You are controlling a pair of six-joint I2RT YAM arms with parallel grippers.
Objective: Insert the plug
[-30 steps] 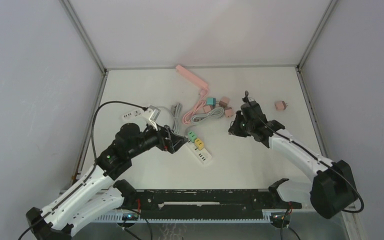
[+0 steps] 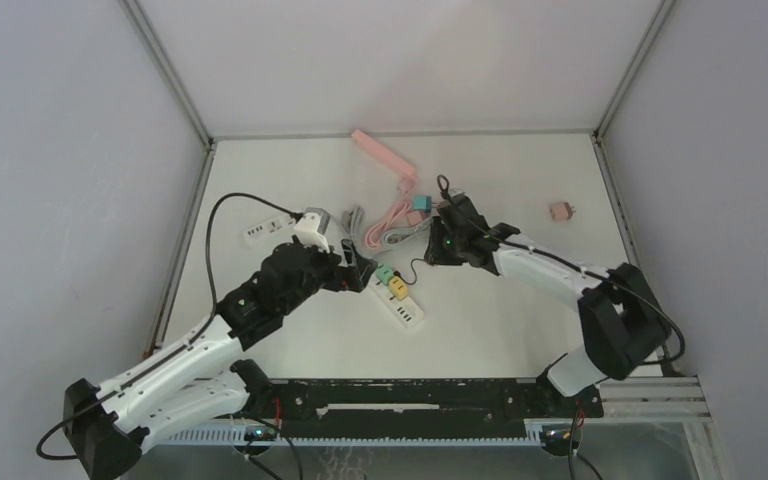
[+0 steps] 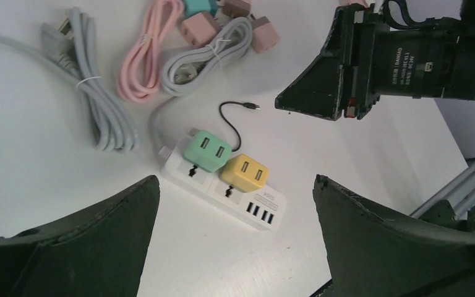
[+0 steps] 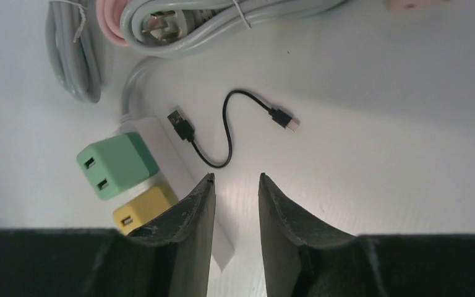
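Note:
A short black USB cable (image 4: 228,124) lies curved on the table, touching nothing of either gripper. Its wide USB-A plug (image 4: 180,125) points toward the power strip, and the small metal-tipped end (image 4: 283,118) faces away. A green adapter (image 3: 207,151) with two USB slots and a yellow adapter (image 3: 245,172) sit side by side on the white power strip (image 3: 229,206). Over the strip's left side, my left gripper stands wide open and empty. Right of the cable, my right gripper hovers with its fingers apart, nothing between them.
Behind the strip lie grey cord bundles (image 3: 207,57), a pink cord (image 3: 142,65), a teal adapter (image 2: 422,203) and several pink adapters. Another white strip (image 2: 265,229) is at the back left. One pink adapter (image 2: 561,211) stands alone at right. Front table is clear.
The black cable shows on the table, where none showed a second ago. My right gripper has swung left toward it.

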